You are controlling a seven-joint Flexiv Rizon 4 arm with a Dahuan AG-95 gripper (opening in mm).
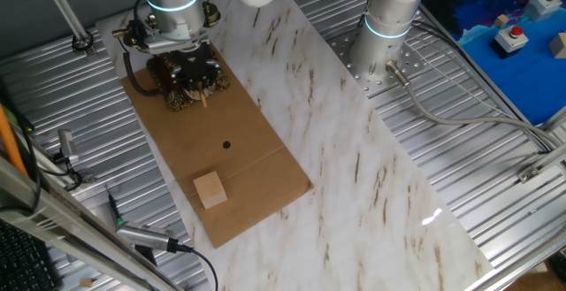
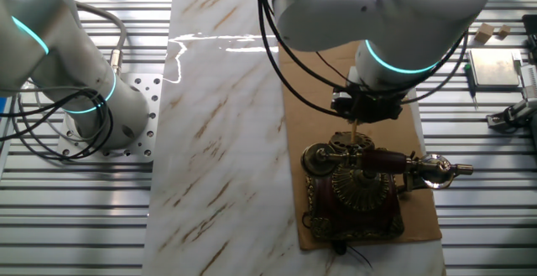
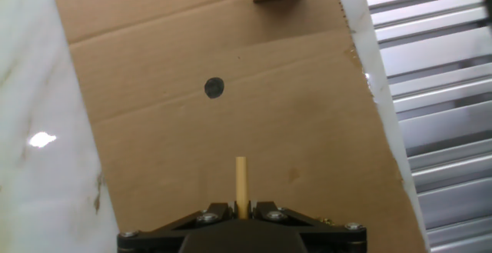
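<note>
A thin wooden stick [image 3: 241,180] points forward from my gripper, whose fingers are shut on it. In exterior view 2, an ornate vintage telephone [image 2: 362,213] with brass trim sits on the cardboard sheet [image 2: 312,79], its handset [image 2: 382,161] lying across the top. There the gripper [image 2: 355,118] is over the dial side of the phone; whether the stick touches it I cannot tell. Exterior view 1 shows the phone [image 1: 181,96] largely hidden beneath the arm.
A light wooden block [image 1: 210,190] stands on the cardboard's other end, and a black round spot [image 1: 226,145] marks its middle. Bare marbled tabletop [image 1: 354,194] lies between the cardboard and the robot's base [image 1: 380,61]. A cabled tool [image 1: 146,236] is beside the table.
</note>
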